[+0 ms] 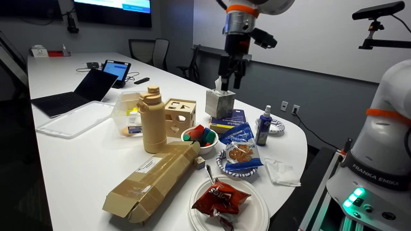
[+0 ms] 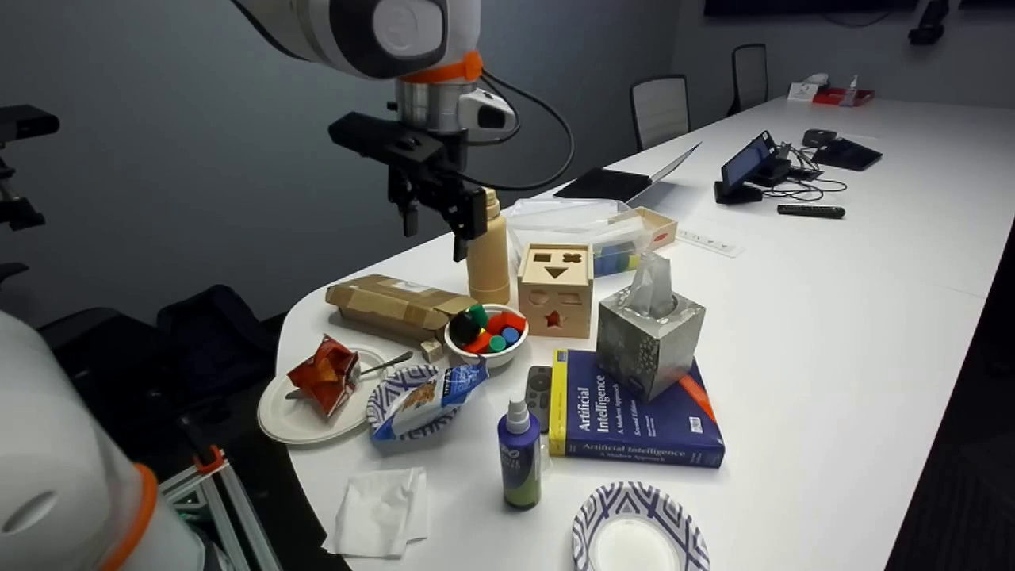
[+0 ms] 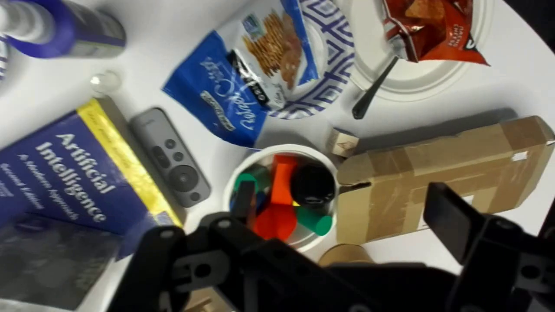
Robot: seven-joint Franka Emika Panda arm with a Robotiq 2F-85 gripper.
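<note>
My gripper (image 1: 231, 82) hangs empty above the table, its two fingers apart. In the second exterior view the gripper (image 2: 437, 239) stands in the air over the cardboard box (image 2: 400, 306) and the bowl of blocks. Seen from the wrist, the white bowl (image 3: 240, 169) holds red, green, blue and black blocks, and one finger (image 3: 243, 200) overlaps its near left edge. The other finger (image 3: 447, 218) shows over the cardboard box. A small wooden cube (image 3: 343, 143) lies between bowl and box. The blue pretzel bag (image 3: 218, 88) rests partly on a patterned plate (image 3: 335, 47).
A tall tan bottle (image 1: 154, 123) and a wooden shape-sorter cube (image 2: 554, 319) stand beside the bowl. A tissue box (image 2: 647, 342) sits on the blue book (image 2: 618, 409), near a grey remote (image 3: 169, 156). A purple spray bottle (image 2: 519, 457) stands upright. The table's right side (image 2: 818, 342) is clear.
</note>
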